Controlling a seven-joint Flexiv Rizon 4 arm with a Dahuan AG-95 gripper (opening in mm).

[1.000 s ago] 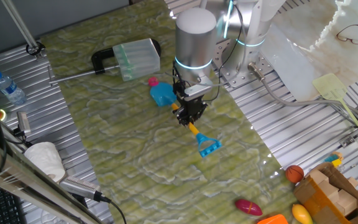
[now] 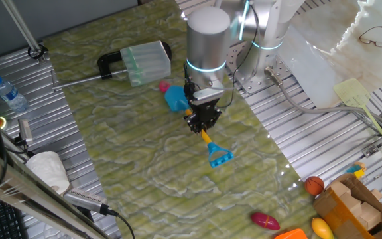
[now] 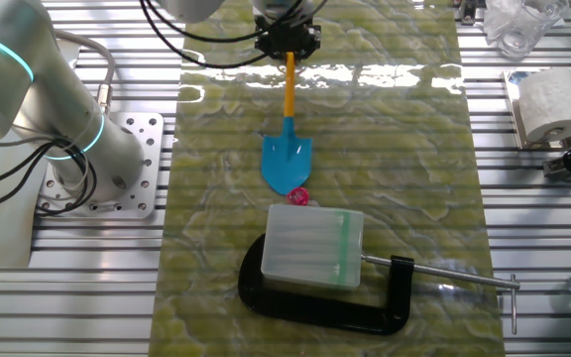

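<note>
A toy shovel with a blue blade (image 3: 286,162), a yellow shaft (image 3: 289,87) and a blue grip end (image 2: 220,156) extends to both sides of my gripper (image 2: 203,126). The gripper appears shut on the yellow shaft, pointing down over the green marbled mat; its fingertips are dark and hard to make out. A small pink round thing (image 3: 298,196) lies at the tip of the blade. Whether the blade touches the mat or hovers just over it, I cannot tell.
Beyond the blade lies a black clamp (image 3: 325,311) beside a translucent box (image 3: 310,246). A purple-red toy (image 2: 264,220), a yellow lemon-like toy (image 2: 321,228), a small basketball (image 2: 314,185) and a cardboard box (image 2: 350,209) crowd one corner. The mat's middle (image 2: 158,172) is bare.
Together with the gripper, the shovel shifted slightly left at its grip end. The arm's upper part hardly moved. The pink thing has hardly moved.
</note>
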